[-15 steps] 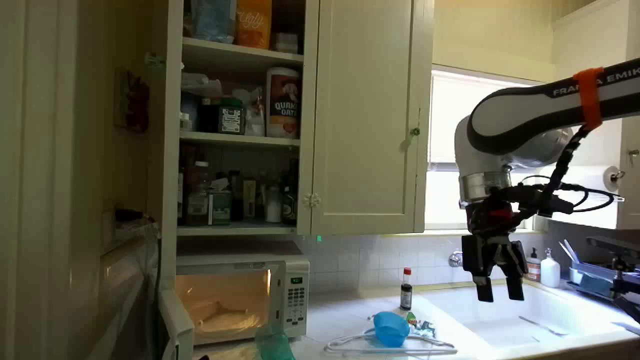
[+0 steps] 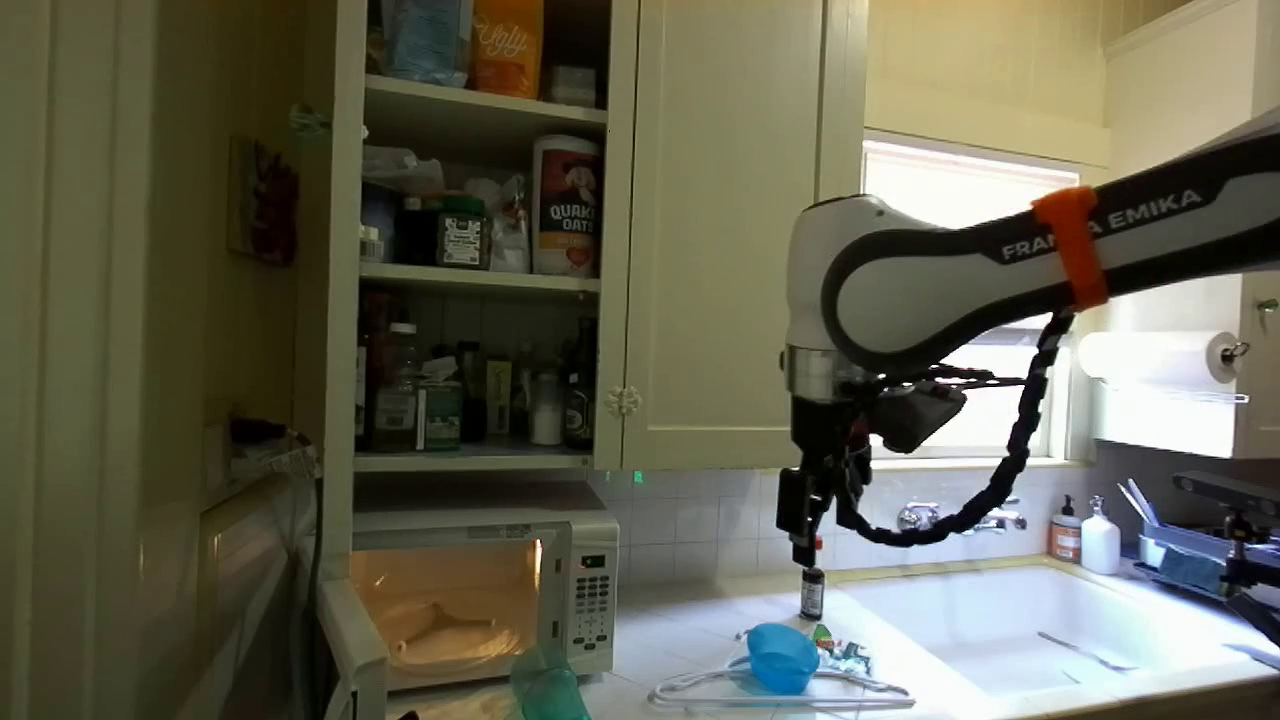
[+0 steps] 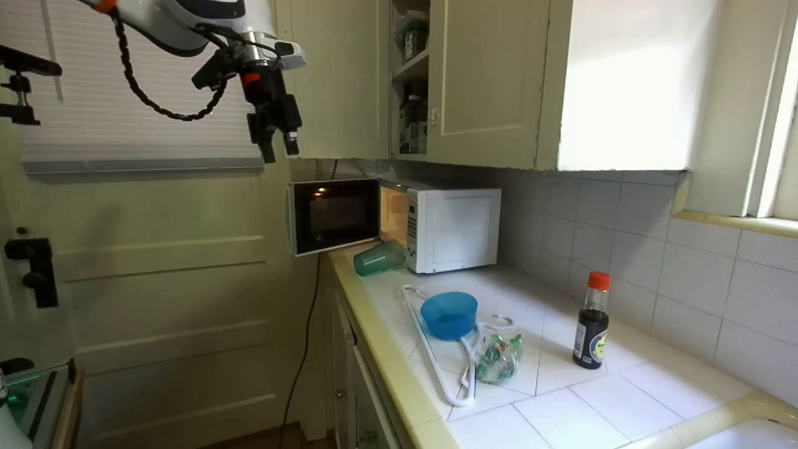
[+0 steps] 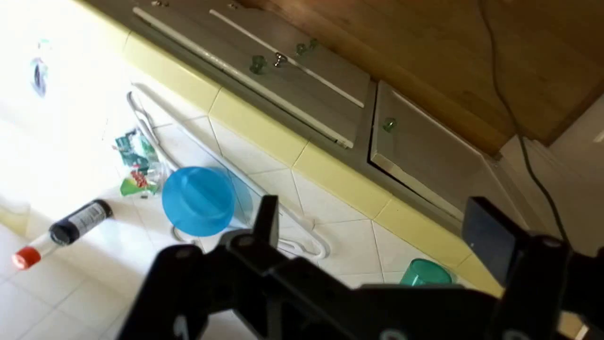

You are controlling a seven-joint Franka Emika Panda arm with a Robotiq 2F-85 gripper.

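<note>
My gripper (image 3: 280, 152) hangs high above the counter, pointing down. It is open, and the wrist view shows its two fingers (image 4: 266, 220) wide apart with nothing held between them. A blue bowl (image 3: 449, 315) rests on a white hanger (image 3: 427, 344) on the tiled counter. Beside it lies a crumpled clear and green wrapper (image 3: 499, 359). A dark sauce bottle (image 3: 591, 329) with a red cap stands upright near the wall. On its side by the microwave (image 3: 456, 228) lies a green cup (image 3: 379, 257); my gripper partly hides it in the wrist view.
The microwave door (image 3: 336, 213) stands open over the counter's left edge. Above it is an open cupboard with full shelves (image 2: 480, 282). A white sink (image 2: 1020, 624) lies to the right in the first exterior view. Bare tiles lie around the bottle.
My arm has swung left in the first exterior view, from above the sink to above the counter, and the gripper has turned. The counter objects have not moved.
</note>
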